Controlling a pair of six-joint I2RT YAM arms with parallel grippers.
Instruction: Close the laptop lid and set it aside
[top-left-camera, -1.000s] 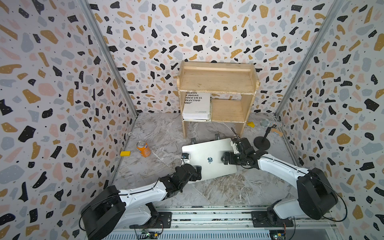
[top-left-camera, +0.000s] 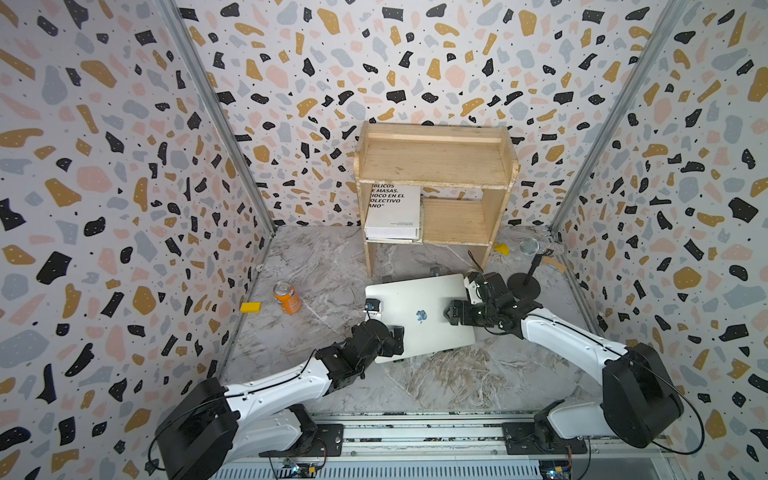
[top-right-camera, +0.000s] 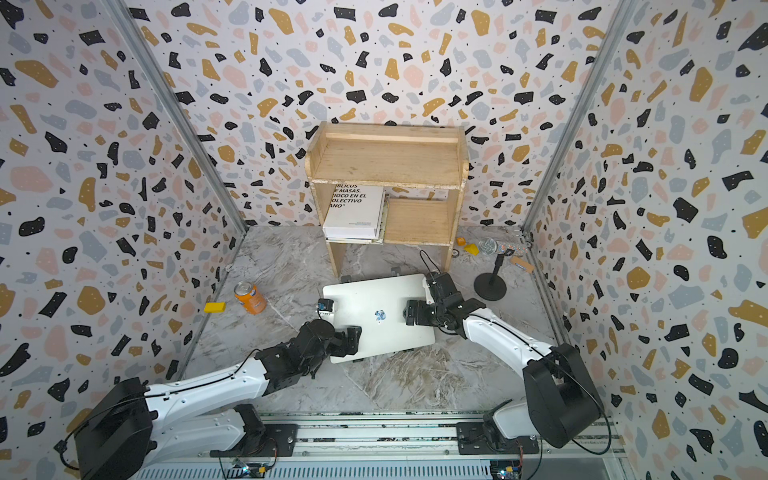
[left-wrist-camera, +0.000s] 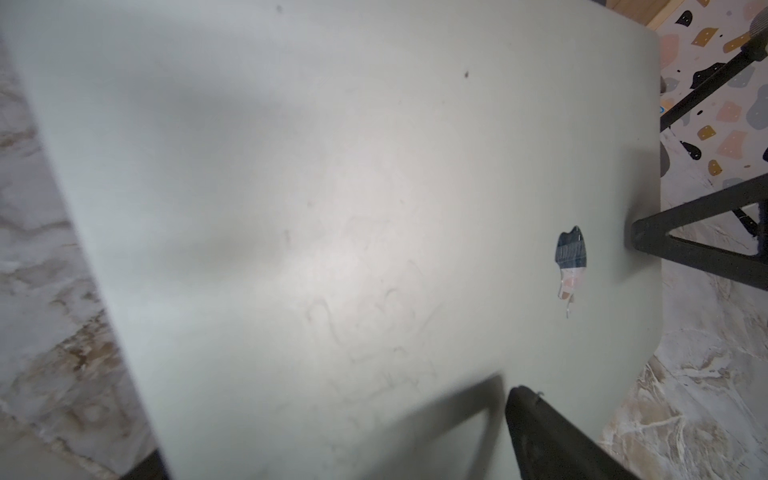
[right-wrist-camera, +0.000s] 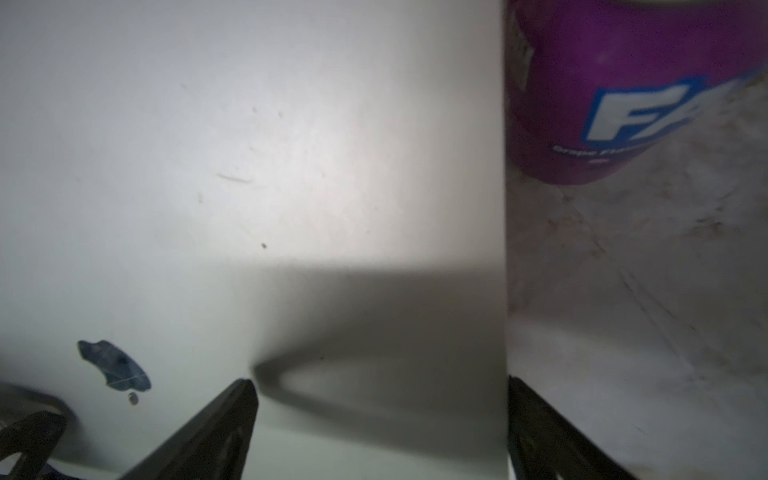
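A closed silver laptop (top-left-camera: 428, 308) with a dark logo lies slightly askew on the marble table before a wooden shelf. My left gripper (top-left-camera: 392, 340) stands open over the laptop's left part, its fingertips close to the lid. My right gripper (top-left-camera: 457, 312) is open at the right part, one fingertip (right-wrist-camera: 536, 424) at the lid's right edge. In the right wrist view a purple can (right-wrist-camera: 608, 96) stands right by that edge. Whether the fingertips press on the lid, I cannot tell.
The wooden shelf (top-left-camera: 436, 144) holds books (top-left-camera: 392, 212). An orange can (top-left-camera: 287, 297) stands at left, near a yellow object (top-left-camera: 250, 307). A black stand (top-left-camera: 524, 284) is at back right. The front and left of the table have free room.
Both arms and the laptop have shifted very slightly toward the back, the left arm a little more than the right.
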